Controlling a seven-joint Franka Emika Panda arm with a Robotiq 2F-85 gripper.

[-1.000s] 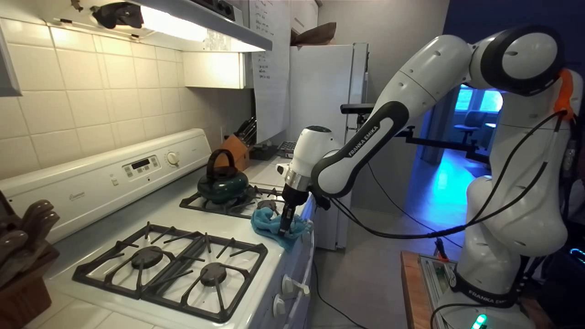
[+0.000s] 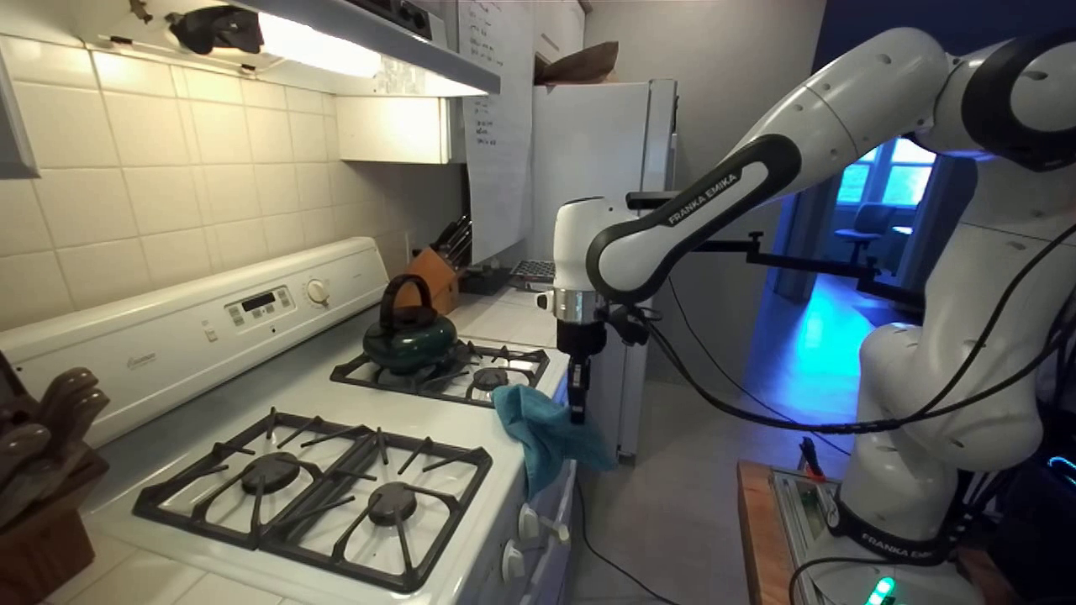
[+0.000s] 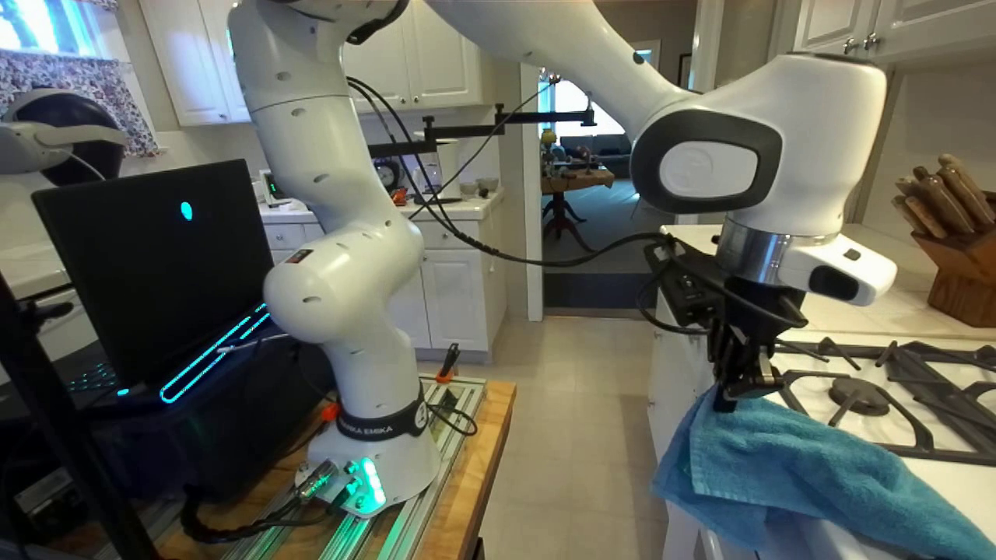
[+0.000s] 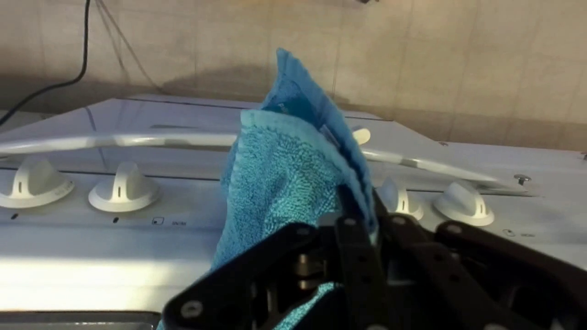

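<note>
A blue terry cloth (image 2: 540, 434) hangs from my gripper (image 2: 577, 408) at the stove's front edge. In exterior view 2 the gripper (image 3: 742, 397) points down, its fingertips gripping the cloth (image 3: 803, 467) near one end. The rest of the cloth hangs over the stove's front edge. From the wrist view, my gripper is shut on a fold of the cloth, and one corner sticks up beyond the fingers over the oven handle. Cloth below the fingers is partly hidden by them.
The white stove has burner grates (image 2: 393, 504) and a green kettle (image 2: 408, 343) at the far back. Knobs (image 4: 124, 189) and the oven handle (image 4: 181, 139) line its front. A knife block (image 3: 966, 266) stands on the counter. Floor (image 2: 676, 504) in front is open.
My gripper has risen and moved away from the stovetop toward its front edge, turning more upright. The cloth, bunched on the stove corner before, is now partly lifted and draped.
</note>
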